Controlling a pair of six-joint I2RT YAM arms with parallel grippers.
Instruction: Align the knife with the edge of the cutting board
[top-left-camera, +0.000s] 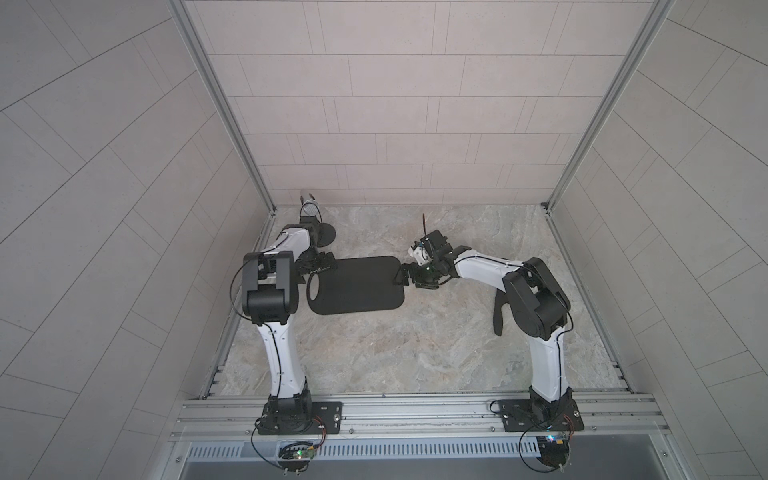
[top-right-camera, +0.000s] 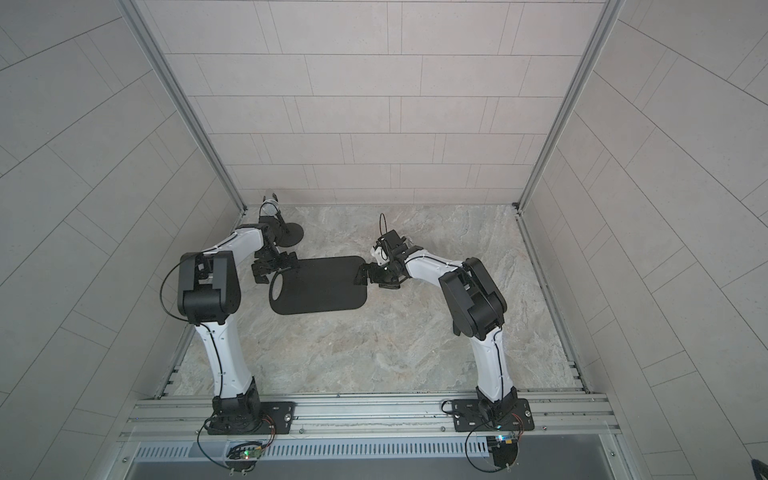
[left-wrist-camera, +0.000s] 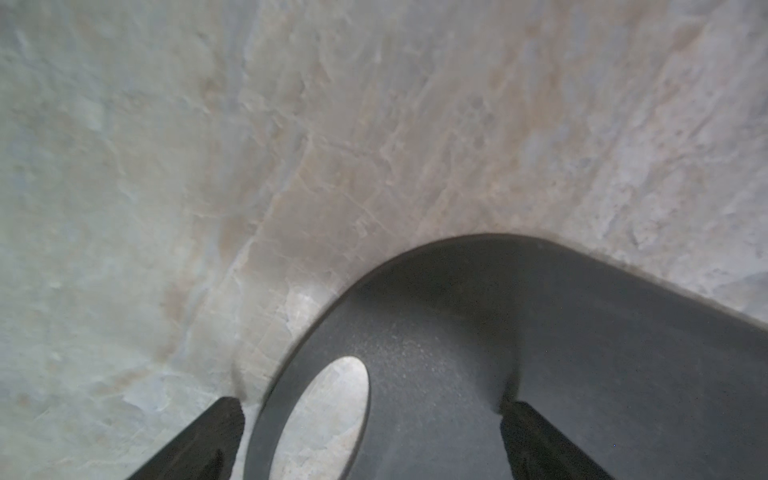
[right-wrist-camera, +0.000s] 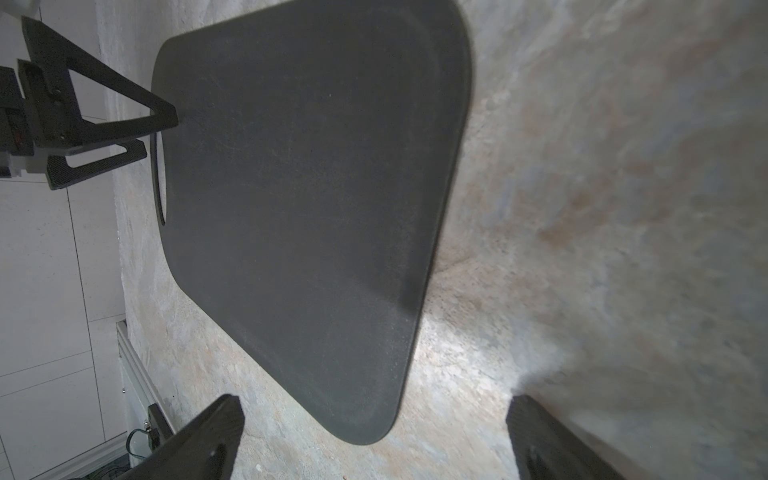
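A dark grey cutting board lies flat on the table, its oval handle hole towards the left. The dark knife lies farther right, partly covered by the right arm; only its tip end shows in the top right view. My left gripper is open above the board's back left corner, by the hole. At the right short edge, my right gripper stands open too, one finger on the board's side and the other over bare table. Nothing is between the fingers of either gripper.
A round black disc lies behind the board, partly hidden by the left arm. The table in front of the board is clear, as is the back middle. Walls close in the left, right and back sides.
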